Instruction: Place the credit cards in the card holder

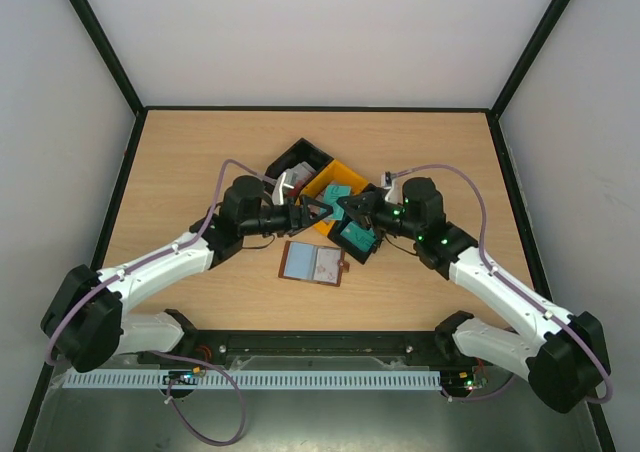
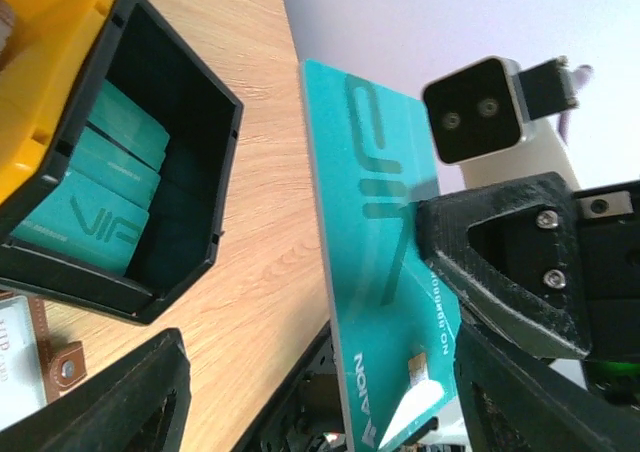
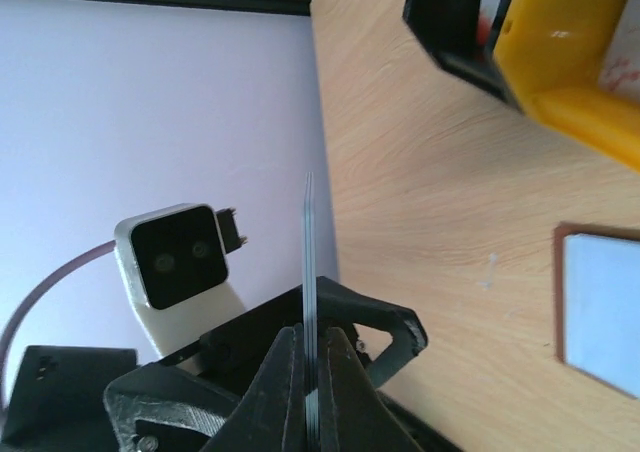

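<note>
A teal VIP card (image 2: 370, 202) stands upright between the two arms. My right gripper is shut on its edge; in the right wrist view the card is seen edge-on as a thin strip. My left gripper (image 1: 326, 211) faces it from the other side, its fingers apart, with the card's lower end reaching between or close to its fingers. Whether they touch it cannot be told. The card holder (image 1: 313, 263), brown-edged with pale blue and whitish panels, lies open and flat on the table in front of the bins.
Three joined bins stand behind the holder: a black one (image 1: 292, 153) with pale cards, a yellow one (image 3: 545, 72) in the middle, and a black one (image 2: 225, 187) with several teal cards. Bare table (image 1: 200, 142) surrounds them. Both grippers are close together above the bins.
</note>
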